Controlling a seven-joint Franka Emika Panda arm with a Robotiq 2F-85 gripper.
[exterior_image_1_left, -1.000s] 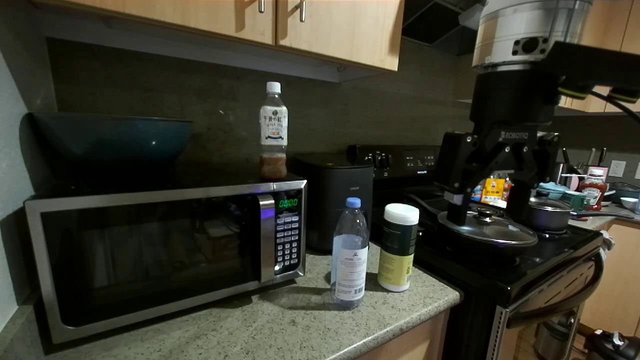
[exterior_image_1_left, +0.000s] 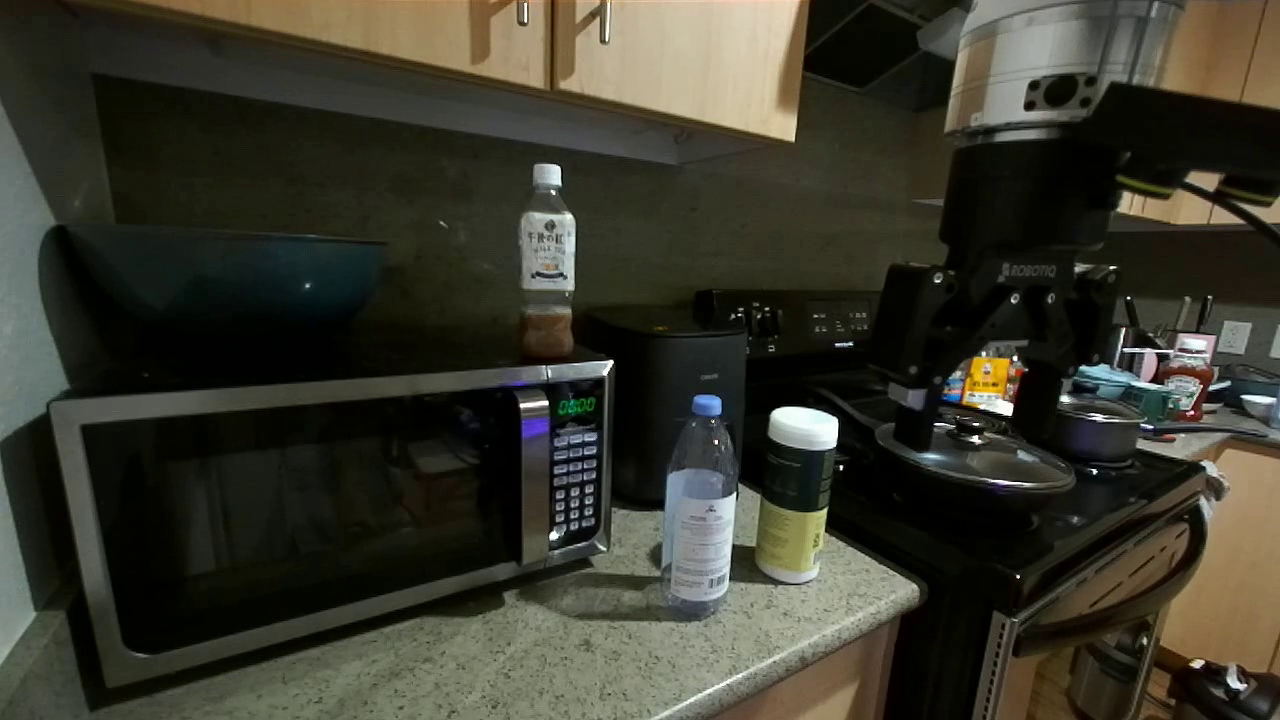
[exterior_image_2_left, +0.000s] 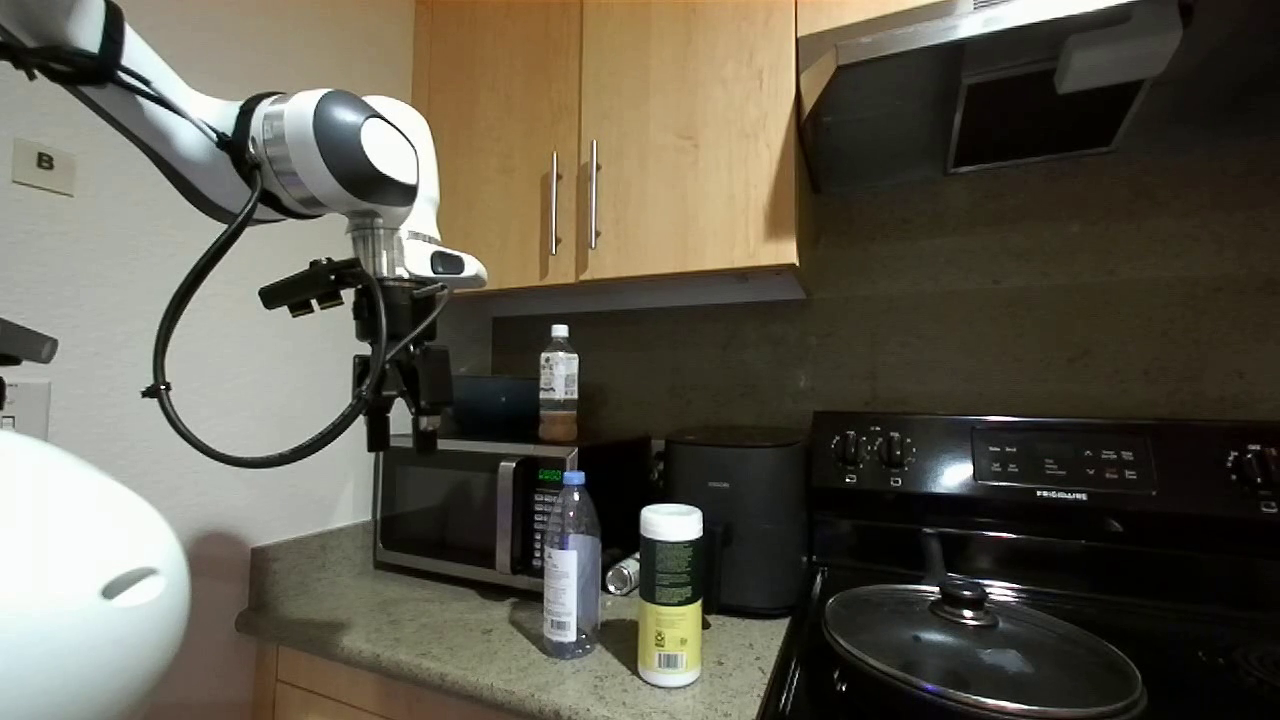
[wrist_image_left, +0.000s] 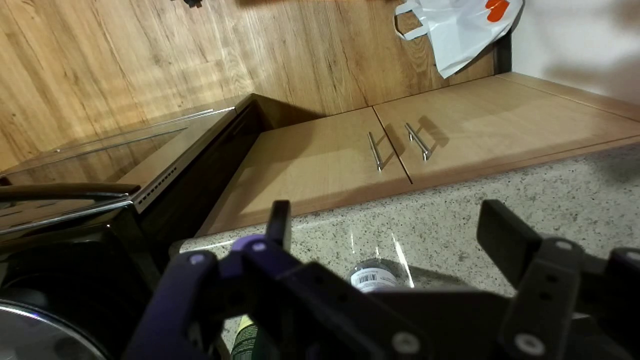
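Note:
My gripper (exterior_image_2_left: 402, 442) points downward above the counter's front area, its fingers wide apart and empty. In the wrist view the fingers (wrist_image_left: 507, 237) stand well separated, with counter between them. A clear bottle with a blue cap (exterior_image_1_left: 701, 528) stands upright on the counter; below the wrist camera, part of that bottle (wrist_image_left: 373, 278) shows past the gripper's body. Beside it is a green and yellow canister with a white lid (exterior_image_1_left: 795, 498). A milk tea bottle (exterior_image_1_left: 548, 258) stands on the microwave (exterior_image_1_left: 324, 516), whose door is closed. Gripper and bottles are apart.
A blue bowl (exterior_image_1_left: 228, 276) rests on the microwave's top. The black air fryer (exterior_image_2_left: 734, 522) stands behind the canister, and a lidded pan (exterior_image_2_left: 984, 648) sits on the stove. Cabinets (exterior_image_2_left: 690, 144) hang above. Bare counter (exterior_image_2_left: 444, 612) lies before the microwave.

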